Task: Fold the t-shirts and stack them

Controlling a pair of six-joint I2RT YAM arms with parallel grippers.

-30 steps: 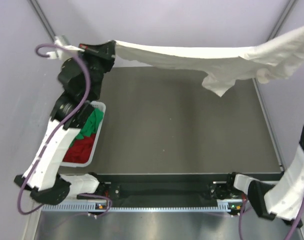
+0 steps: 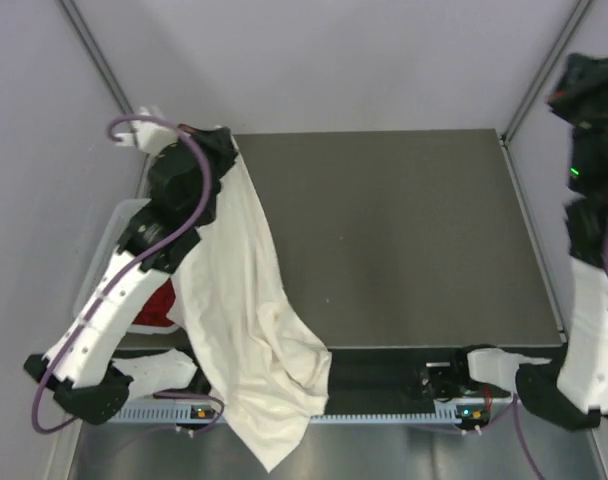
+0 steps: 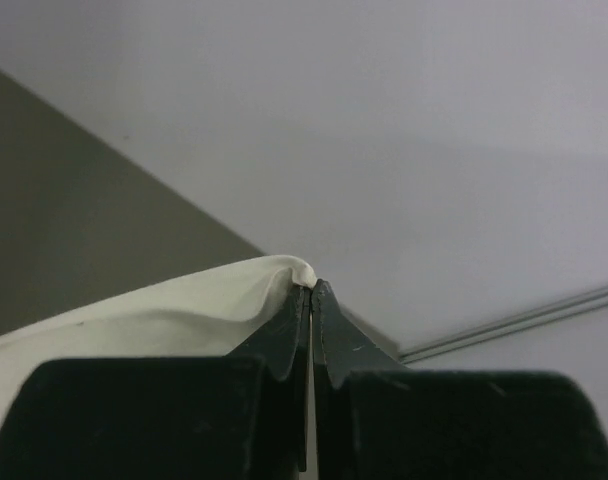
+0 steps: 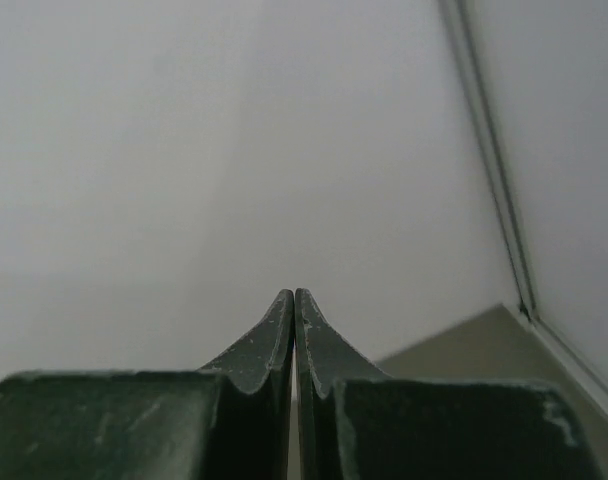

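Note:
A white t-shirt (image 2: 246,300) hangs in a long bundle from my left gripper (image 2: 230,140), its lower end reaching past the table's front edge. In the left wrist view, a corner of the white cloth (image 3: 204,300) is pinched at the tips of the left gripper, which is shut. High at the right side stands my right gripper (image 2: 556,100), blurred and clear of the cloth. The right wrist view shows that gripper shut, its fingertips together and nothing between them.
Behind the left arm, mostly hidden, a white basket (image 2: 96,255) holds red cloth (image 2: 157,308). The grey table (image 2: 404,240) is bare across its middle and right. Pale walls enclose the back and sides.
The t-shirt was stretched across toward the right side about a second ago; now it hangs from the left gripper alone. The left arm has swung inward since about a second ago, now covering much of the basket.

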